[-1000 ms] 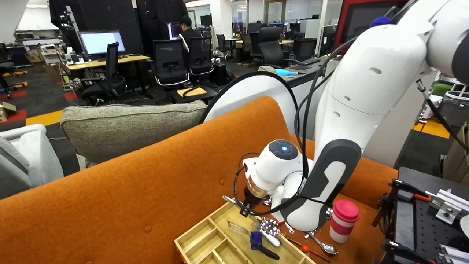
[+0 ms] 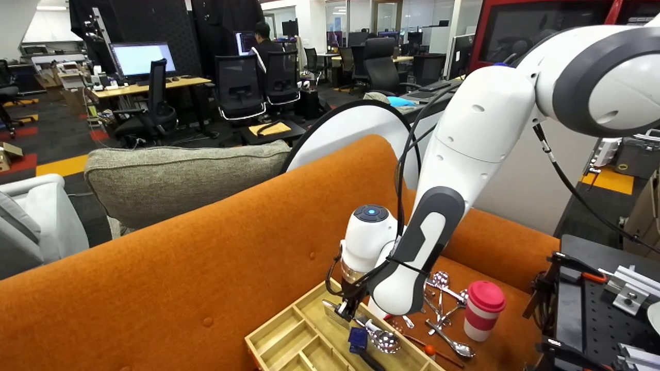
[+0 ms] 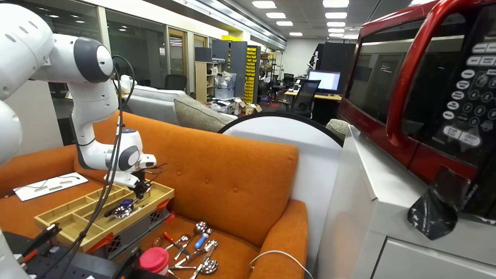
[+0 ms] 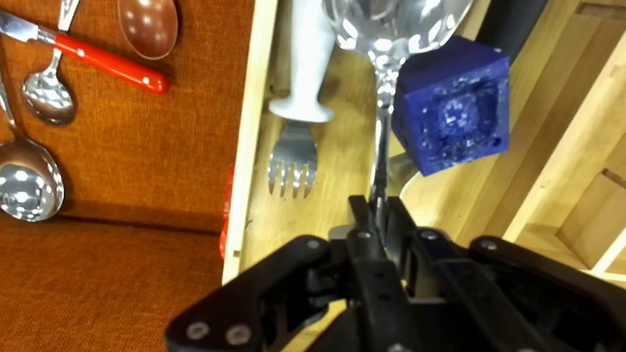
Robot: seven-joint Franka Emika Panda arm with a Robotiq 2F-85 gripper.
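Low over the wooden tray (image 2: 254, 339), my gripper is shut on the thin metal handle of a slotted or bowl-headed spoon (image 4: 384, 88). The spoon's shiny bowl (image 2: 384, 340) reaches out over the tray's long compartment. Beneath and beside the handle, a blue block (image 4: 458, 111) with a dark handle lies in that compartment. A white-handled fork (image 4: 295, 155) rests along the compartment's side. Whether the spoon touches the tray floor cannot be told.
Outside the tray, on the orange couch, lie several utensils, among them a red-handled knife (image 4: 111, 61) and a ladle (image 4: 29, 179). A pink-lidded cup (image 2: 484, 309) stands nearby. Dividers (image 4: 563, 158) mark off the tray's other compartments, which look empty.
The arm has come lower over the tray. The spoon has moved with the gripper, its bowl now farther forward over the tray.
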